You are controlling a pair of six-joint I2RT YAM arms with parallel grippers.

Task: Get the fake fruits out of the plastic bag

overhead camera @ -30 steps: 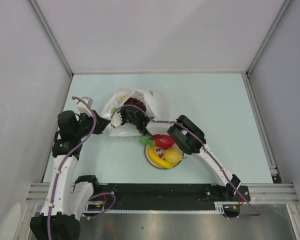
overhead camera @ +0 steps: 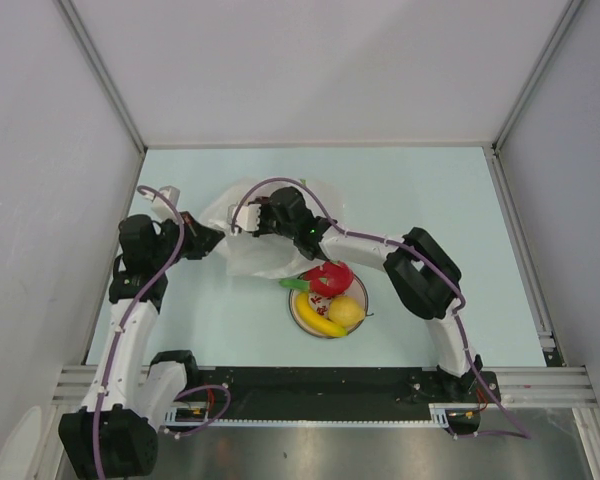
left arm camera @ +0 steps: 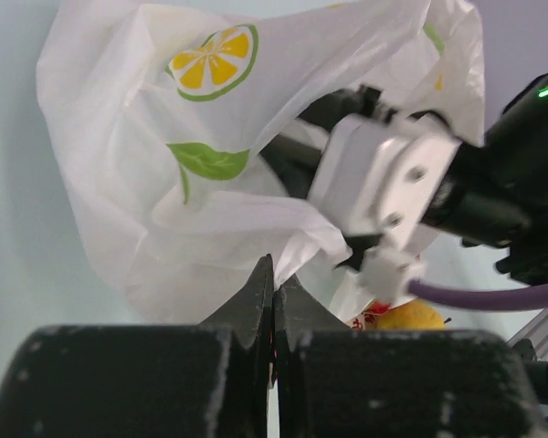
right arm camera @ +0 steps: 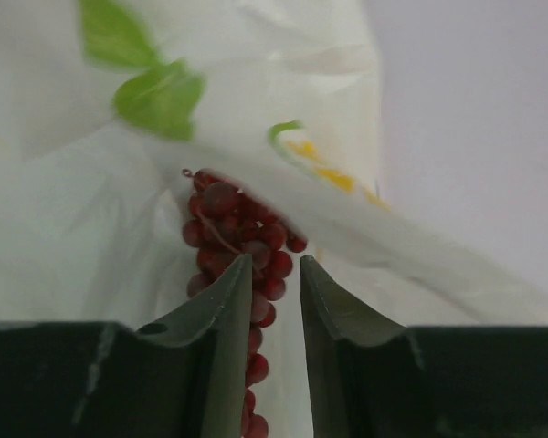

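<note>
A crumpled white plastic bag (overhead camera: 250, 258) with lemon prints lies at the centre of the table. My left gripper is shut at the bag's left side, pinching a thin fold of it. My right gripper (overhead camera: 265, 215) reaches into the bag. In the right wrist view its fingertips (right arm camera: 240, 265) are at a bunch of red grapes (right arm camera: 221, 207) under the bag's plastic, with a narrow gap between them.
A bowl (overhead camera: 302, 326) in front of the bag holds a banana (overhead camera: 318, 318), a yellow round fruit (overhead camera: 347, 311) and a red pepper (overhead camera: 330, 277). The table's right part is clear.
My right arm has moved up and deeper into the bag since one second ago, now covering the grapes in the top view. My left gripper has shifted slightly.
</note>
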